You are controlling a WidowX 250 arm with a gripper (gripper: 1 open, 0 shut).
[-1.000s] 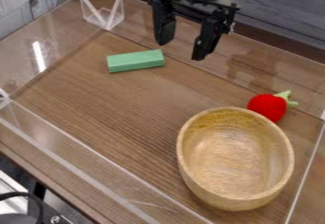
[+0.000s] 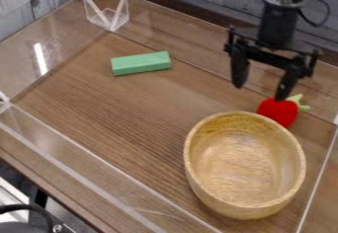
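My dark gripper (image 2: 270, 67) hangs open at the upper right, above and a little behind a red strawberry (image 2: 276, 113) with a green top. Below the strawberry is a large pale tan bowl (image 2: 244, 188), empty, at the lower right. A green block (image 2: 141, 63) lies on the wooden table (image 2: 93, 128) at the upper left, well away from the gripper.
A clear wire or plastic holder (image 2: 109, 12) stands at the back left. The middle and front left of the table are bare. A dark wall or edge runs along the back.
My gripper has moved right across the back of the table, from near the centre to above the strawberry. The objects on the table have not moved.
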